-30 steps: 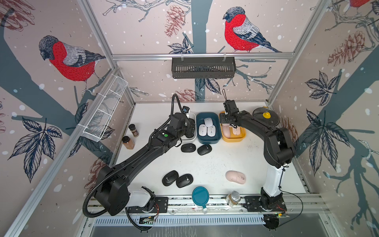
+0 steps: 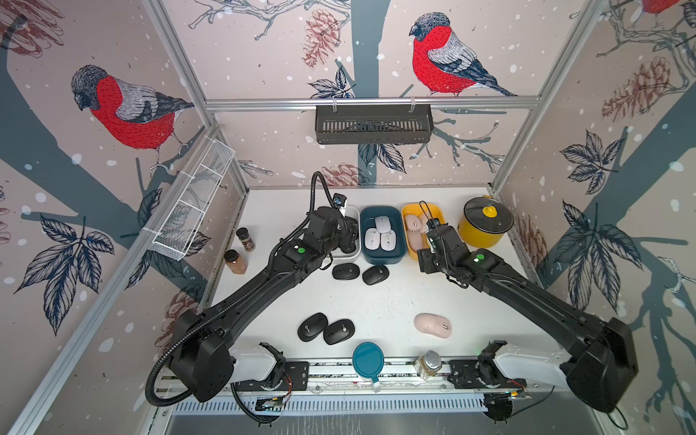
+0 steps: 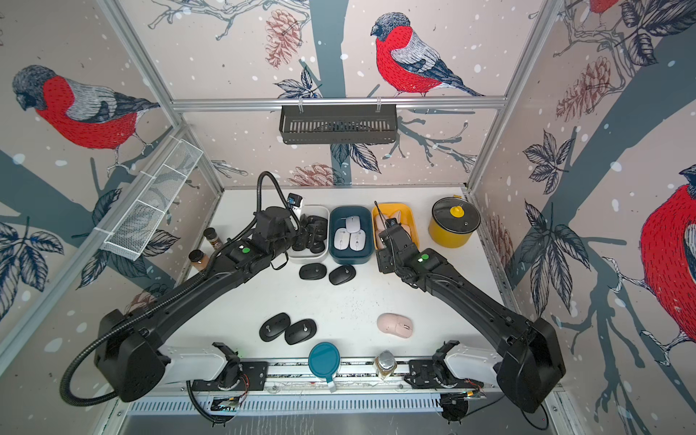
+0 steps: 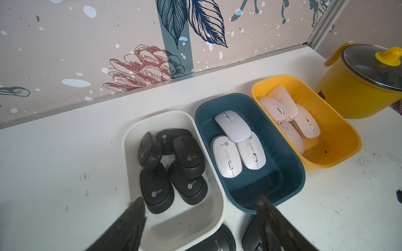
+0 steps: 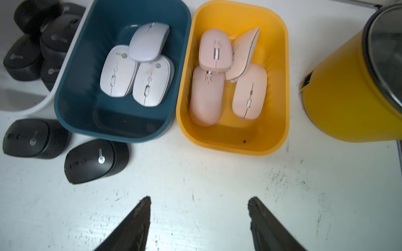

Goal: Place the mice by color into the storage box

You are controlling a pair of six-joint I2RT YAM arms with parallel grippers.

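Black mice [image 4: 155,188] fill part of the white box [image 4: 133,167]. Three white mice [image 5: 150,81] lie in the teal box [image 5: 121,136]. Several pink mice [image 5: 250,90] are inside the yellow box [image 5: 234,149]. Outside, black mice [image 5: 96,161] rest in front of the boxes, a pair of black mice [image 2: 326,328] lies nearer the front, and one pink mouse [image 2: 433,324] sits front right. Over the white box's near end, my left gripper is open and empty. Empty too, my right gripper has its fingers well apart, in front of the yellow box.
A yellow pot [image 2: 487,222] with a glass lid stands right of the yellow box. Two spice jars [image 2: 235,261] are at the left. A teal lid [image 2: 368,359] and a small jar [image 2: 428,364] sit at the front edge. The table's middle is clear.
My right arm has drawn back from over the yellow box toward the front, uncovering more of the pink mice. The left arm has hardly moved.
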